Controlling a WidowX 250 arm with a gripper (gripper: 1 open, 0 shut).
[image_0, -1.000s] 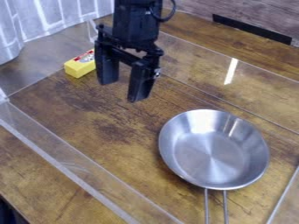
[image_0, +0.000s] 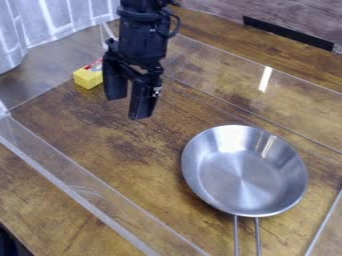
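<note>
My black gripper (image_0: 132, 98) hangs over the wooden table at upper centre left, its fingers pointing down and standing apart, with nothing seen between them. A small yellow block (image_0: 87, 78) sits just left of it, partly behind the arm. A steel frying pan (image_0: 245, 168) lies at the lower right, apart from the gripper, its handle toward the near edge.
Bare wooden tabletop (image_0: 107, 180) fills the lower left and the upper right. Clear, transparent edging runs along the left side and far left corner.
The gripper has shifted left and a little away, toward the yellow block, and turned slightly. The pan has not moved.
</note>
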